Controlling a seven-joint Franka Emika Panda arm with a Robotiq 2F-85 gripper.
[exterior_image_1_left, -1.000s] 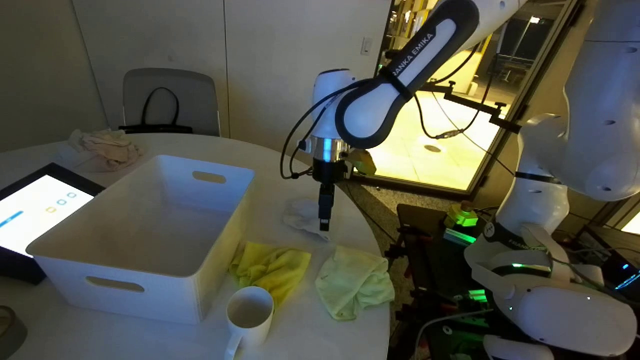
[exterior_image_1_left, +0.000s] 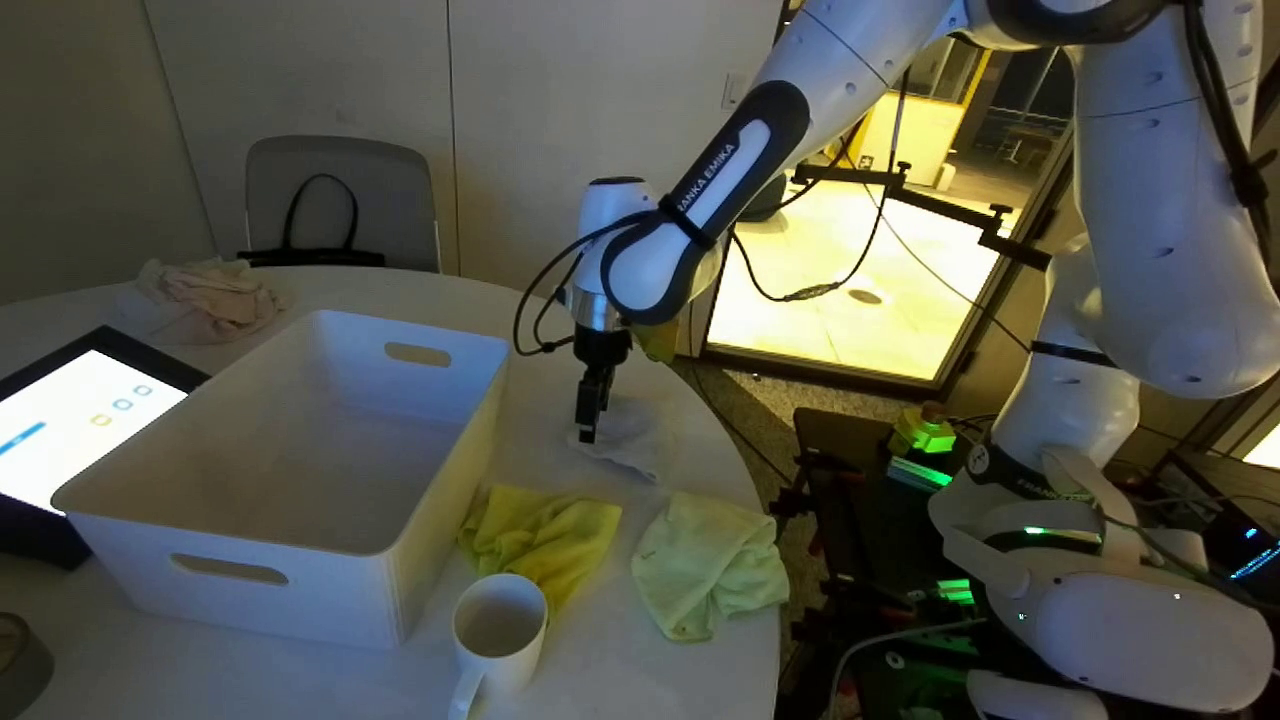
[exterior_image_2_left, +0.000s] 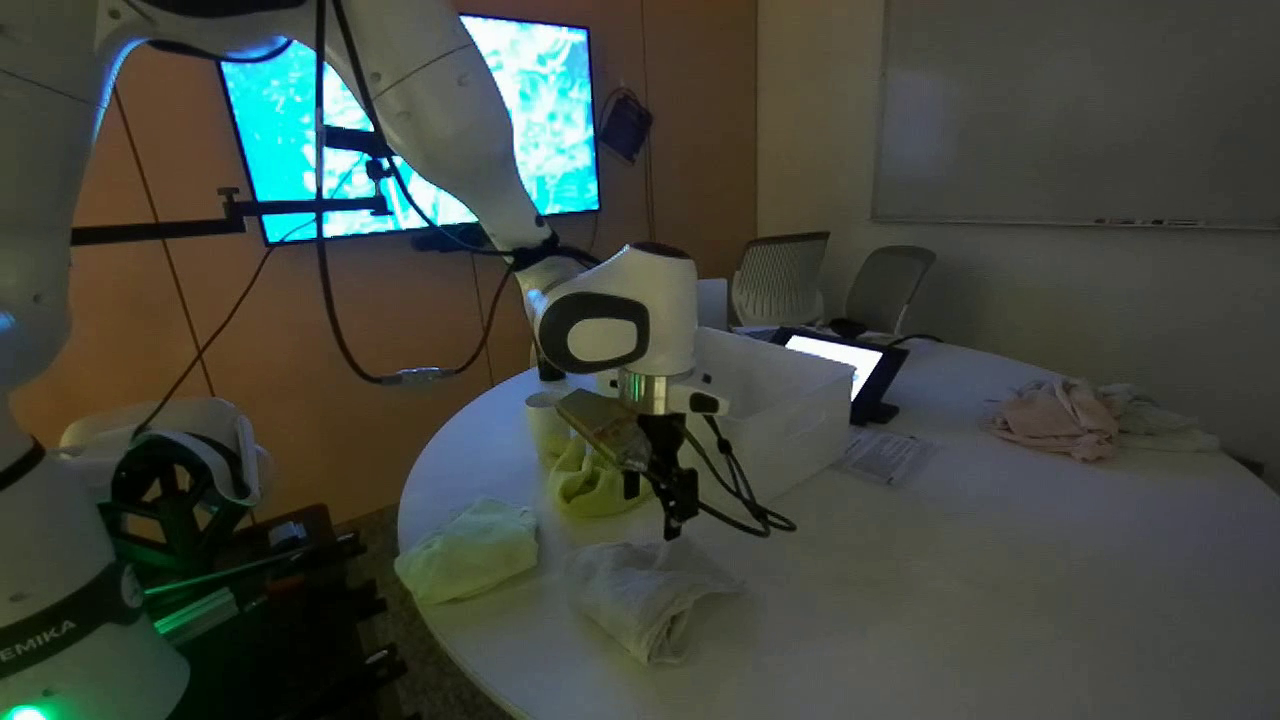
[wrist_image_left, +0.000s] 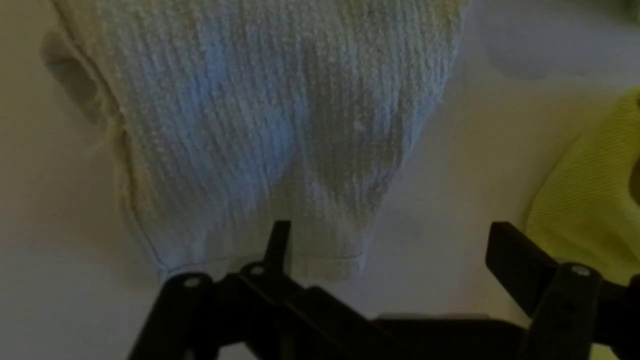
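My gripper is open, its two dark fingers wide apart with nothing held between them. Below it a white ribbed cloth (wrist_image_left: 264, 132) lies folded on the table; in the wrist view the left fingertip overlaps the cloth's near edge, while the right one is over bare table. Exterior view 2 shows the gripper (exterior_image_2_left: 657, 510) just above the far side of this white cloth (exterior_image_2_left: 648, 594); whether they touch I cannot tell. A yellow cloth (exterior_image_1_left: 540, 534) lies beside the white bin (exterior_image_1_left: 450, 480), and a pale green-yellow cloth (exterior_image_1_left: 708, 564) rests near the table edge.
The white mug (exterior_image_1_left: 498, 636) stands by the bin's corner, close to the yellow cloth. Behind the bin sits a lit tablet (exterior_image_1_left: 90, 414). A pinkish cloth (exterior_image_2_left: 1056, 420) lies on the far side of the table (exterior_image_2_left: 960, 576), whose broad middle is bare.
In exterior view 1 the arm has moved left, taking the gripper from the white cloth's right part to its left part, and slightly higher in the picture. The cloths, mug and bin look unmoved.
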